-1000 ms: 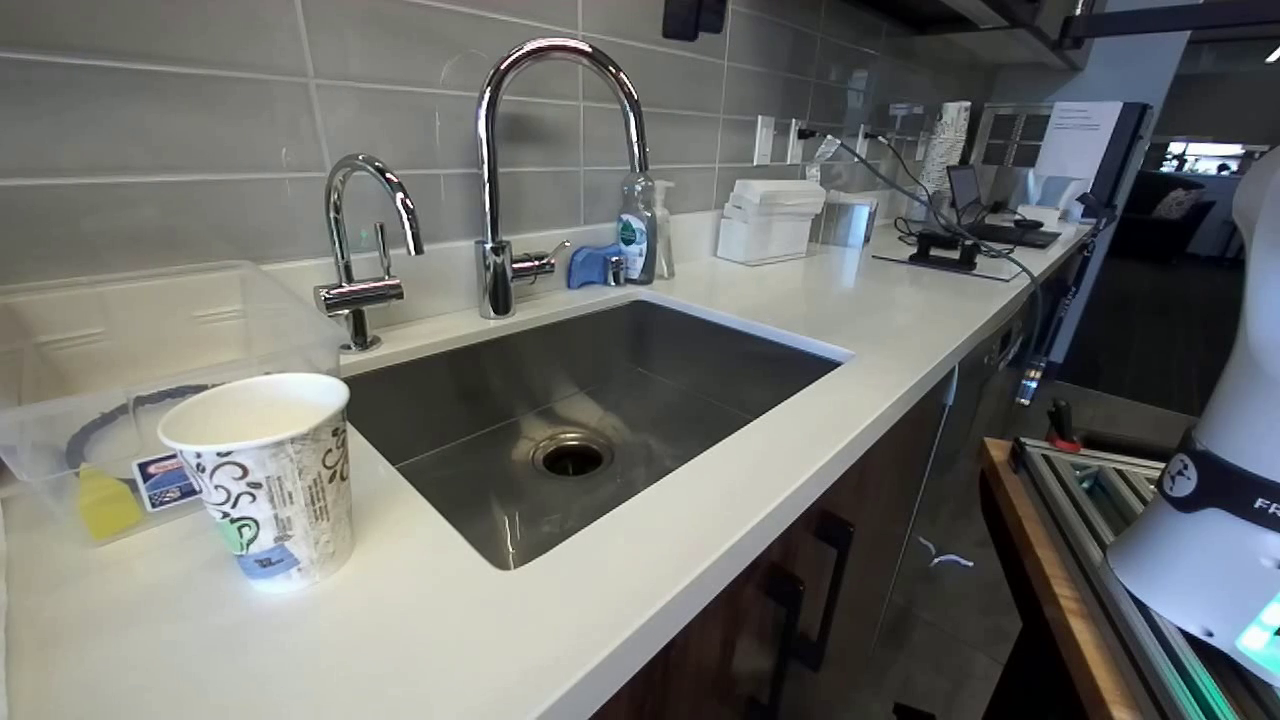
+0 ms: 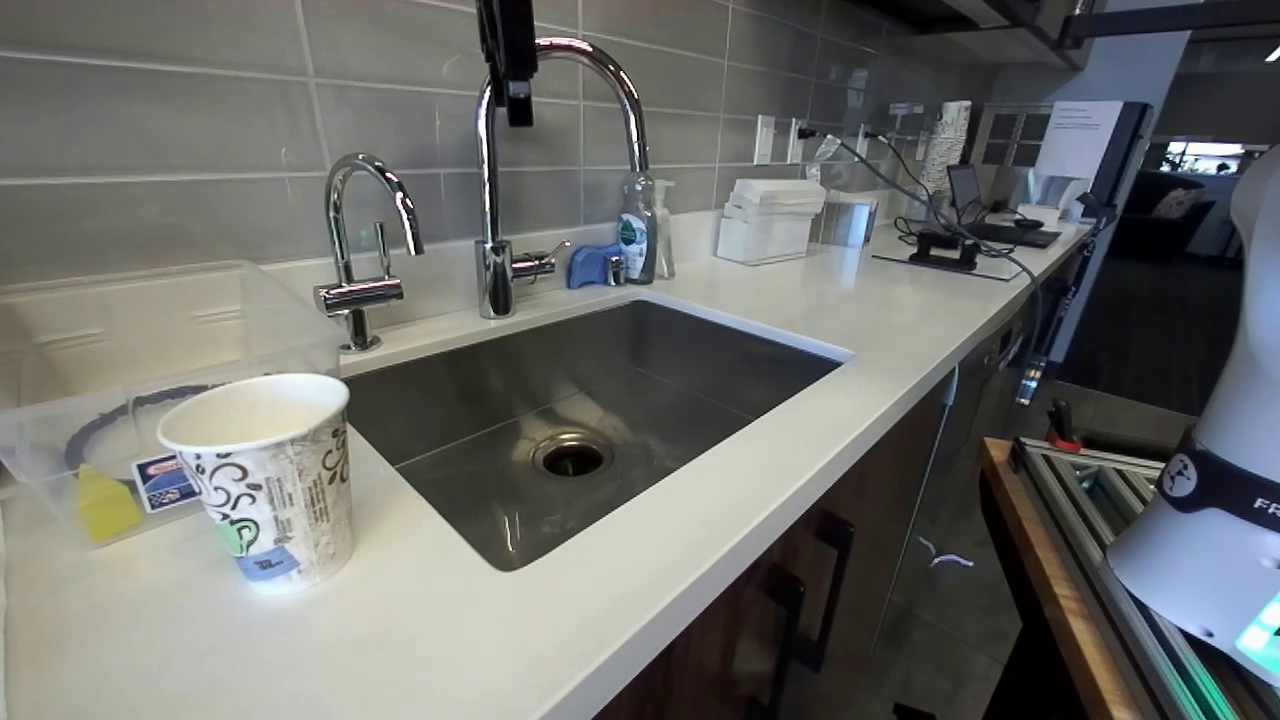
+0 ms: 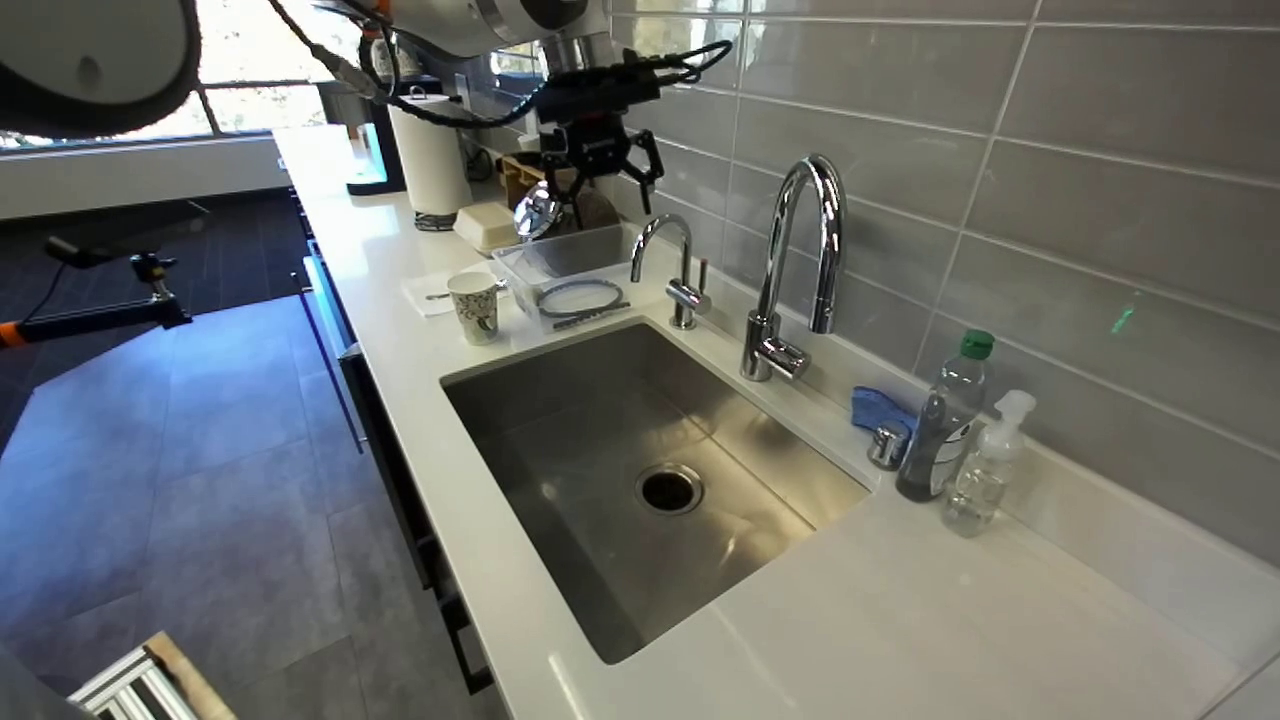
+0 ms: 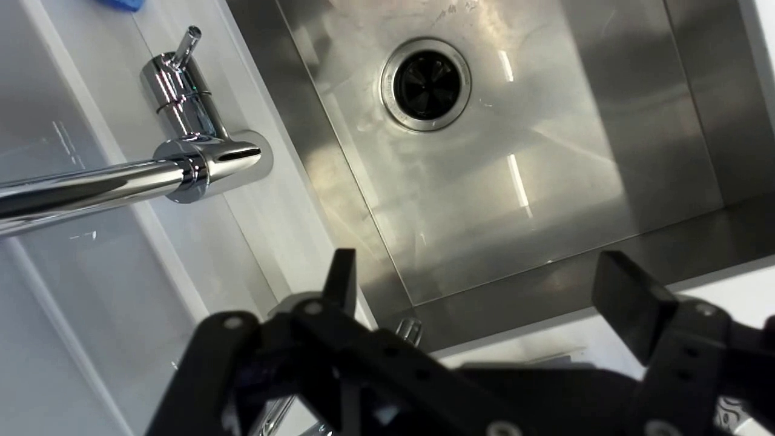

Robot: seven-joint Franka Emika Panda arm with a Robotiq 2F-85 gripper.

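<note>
Fingers spread wide, my gripper is open above the sink area with nothing between its tips. In the second exterior view the gripper [image 3: 609, 198] hangs high, toward the back wall near the small faucet [image 3: 681, 282]. Only part of the gripper shows at the top edge of the first exterior view, in front of the tall faucet [image 2: 486, 180]. The steel sink [image 3: 564, 480] is empty, its drain [image 4: 426, 84] clear in the wrist view. A patterned paper cup [image 2: 270, 480] stands upright on the counter left of the sink.
Beside the cup, a clear plastic bin [image 2: 144, 324] holds a cable and a yellow item. A blue sponge [image 3: 882, 412], dish soap bottle [image 3: 948, 420] and pump bottle [image 3: 990, 468] stand behind the sink. The front counter strip [image 2: 672, 516] is bare.
In the first exterior view my gripper has moved left and lower, from the upper right of the tall faucet to in front of it. Cup, bin and bottles stay put.
</note>
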